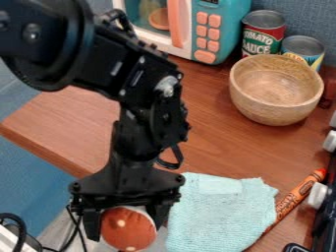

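The black arm reaches down from the upper left to my gripper (128,209) at the bottom centre. An orange-red round object (128,232) with some white on it sits directly beneath and between the gripper's parts; whether the fingers grip it is hard to tell. A light blue cloth (221,217) lies on the wooden table just to the right of it.
A wooden bowl (277,101), tomato can (262,35), second can (302,50) and toy microwave (207,25) stand at the back. An orange stick-like item (296,200) and black-and-white items line the right edge. The table's middle (210,138) is clear.
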